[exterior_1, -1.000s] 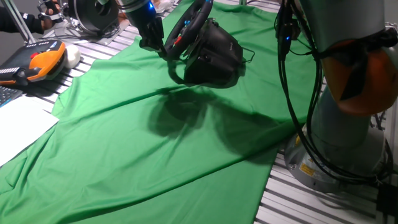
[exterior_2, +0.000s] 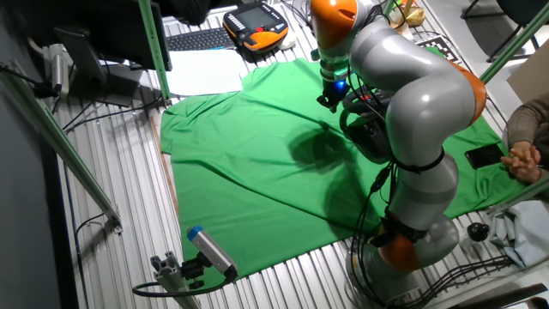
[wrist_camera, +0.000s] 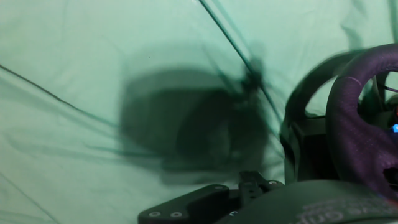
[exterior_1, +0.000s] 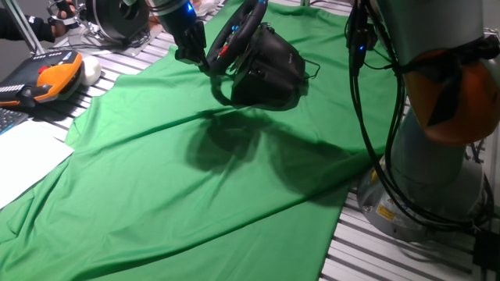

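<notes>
A black steering wheel unit [exterior_1: 269, 74] is tilted at the far part of the green cloth [exterior_1: 133, 187]. Its dark shadow falls apart from it, so it appears raised off the cloth. Close against the rim's near side is my gripper [exterior_1: 205, 65], pointing down. In the wrist view the wheel's rim [wrist_camera: 348, 118] fills the right edge, beside the gripper at the bottom. Exterior view 2 shows the wheel unit [exterior_2: 369, 137] partly behind the arm, with the gripper [exterior_2: 328, 101] to its left. Whether the rim lies between the fingers is hidden.
An orange and black teach pendant [exterior_2: 256, 30], a keyboard [exterior_2: 196, 41] and white paper [exterior_2: 206, 72] lie beyond the cloth. A camera [exterior_2: 211, 251] stands at the near edge. A person's hands [exterior_2: 523, 161] rest by a phone [exterior_2: 485, 155]. The cloth's middle is bare.
</notes>
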